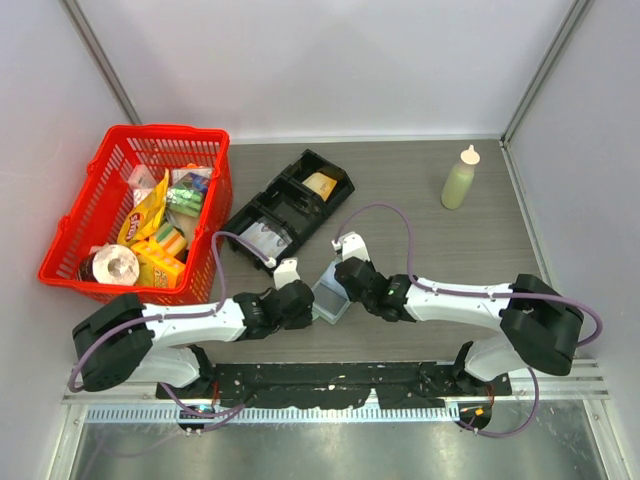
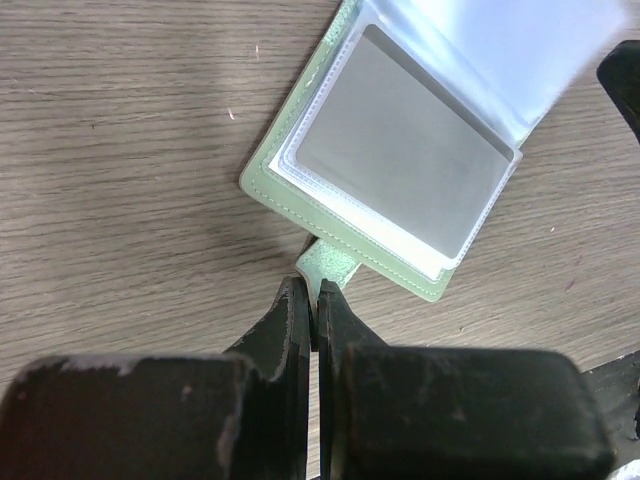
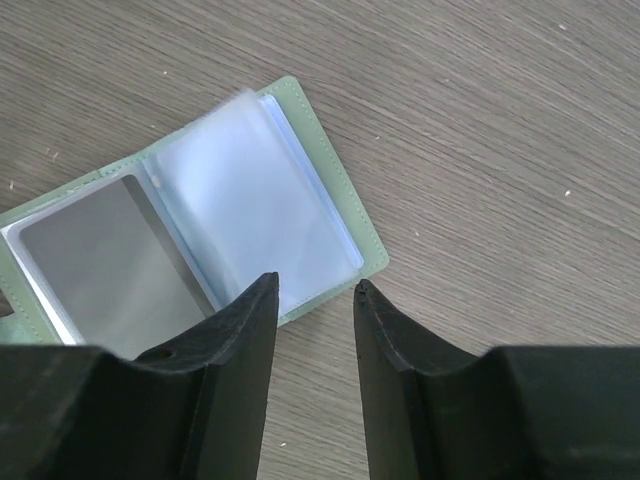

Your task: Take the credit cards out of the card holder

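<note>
The pale green card holder (image 1: 331, 298) lies open on the table between my two arms. One clear sleeve shows a grey card-like panel (image 2: 400, 140); a milky, bluish sleeve page (image 3: 250, 200) spreads out beside it. In the left wrist view, a short green strap (image 2: 328, 263) sticks out from the holder's edge, and my left gripper is shut on it. My right gripper stands open at the holder's other end, its left fingertip overlapping the bluish page in view and nothing between its fingers. Whether that fingertip touches the page, I cannot tell.
A red basket (image 1: 128, 288) full of packets stands at the left. Behind the holder sits a black compartment tray (image 1: 291, 205) with a few items. A greenish bottle (image 1: 458, 181) is at the back right; the table (image 1: 405, 170) between tray and bottle is clear.
</note>
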